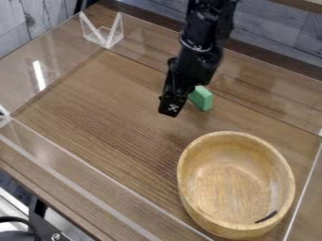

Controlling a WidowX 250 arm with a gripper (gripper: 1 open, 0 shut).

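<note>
The black gripper (176, 99) reaches down from the arm at the top centre, over the middle of the wooden tray floor. A small green block (201, 99) lies just to its right, partly behind the gripper. I cannot make out whether anything is between the fingers.
A large round pale tan bowl (194, 203) with a small dark item inside stands at the lower right. A clear plastic piece (104, 30) is at the top left. The left half of the wooden floor (94, 122) is clear, bounded by the tray's edges.
</note>
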